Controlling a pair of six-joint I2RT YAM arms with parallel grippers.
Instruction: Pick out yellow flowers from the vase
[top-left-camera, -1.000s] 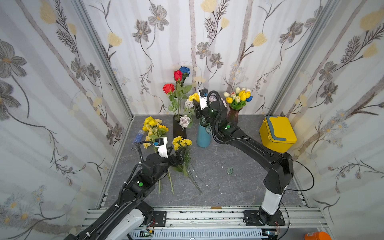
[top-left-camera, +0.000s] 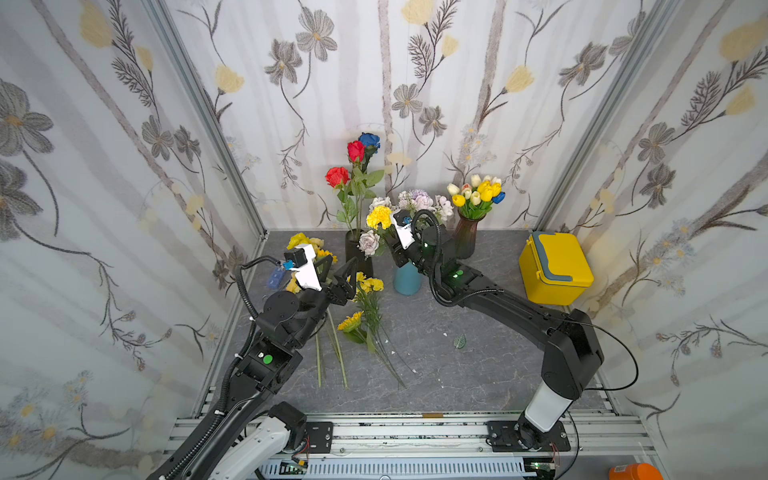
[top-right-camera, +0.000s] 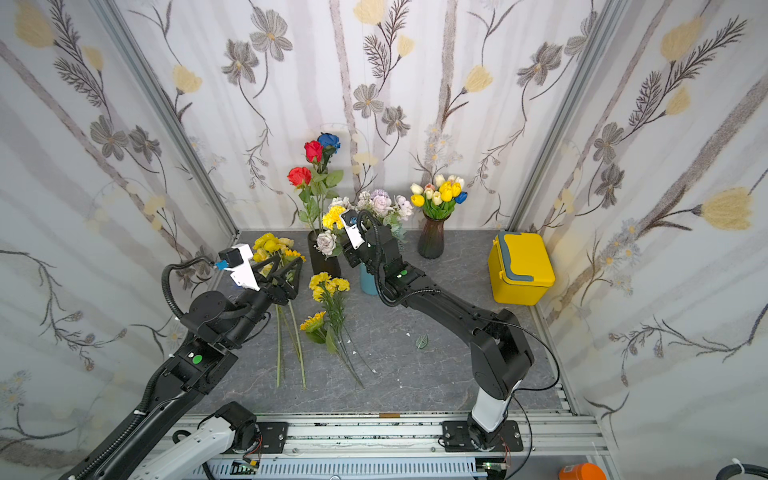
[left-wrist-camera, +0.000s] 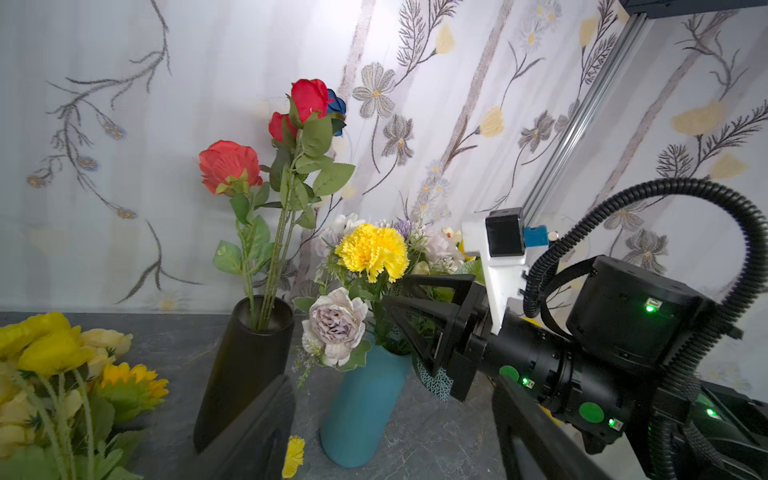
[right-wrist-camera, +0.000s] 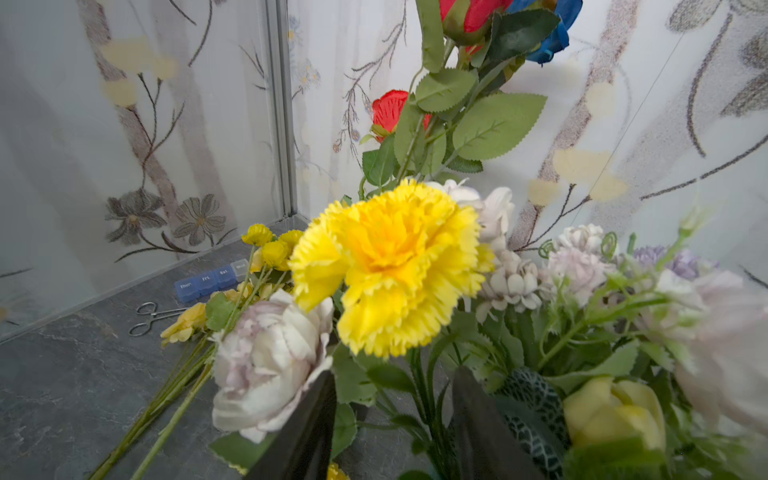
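Note:
A yellow carnation (right-wrist-camera: 392, 264) stands upright among pale flowers at the blue vase (left-wrist-camera: 368, 408). My right gripper is at the bouquet, shut on the carnation's green stems just below its bloom. In the left wrist view, the same yellow bloom (left-wrist-camera: 373, 251) is above the vase mouth, left of the right gripper's fingers. My left gripper is part open with empty space between its fingers, facing the vase from the left. Another yellow flower (right-wrist-camera: 616, 412) shows low in the bouquet. Where the carnation's stem ends is hidden.
Loose yellow flowers (top-right-camera: 328, 288) lie on the left half of the table. A dark vase of roses (left-wrist-camera: 248, 360) stands close left of the blue one. Behind right is a tulip vase (top-right-camera: 432, 238); a yellow box (top-left-camera: 556, 268) stands far right. The front right is clear.
My left gripper has moved a little left and toward the back wall, over the loose yellow flowers. The right gripper moved slightly lower and toward the left at the bouquet, where the carnation shifted a little.

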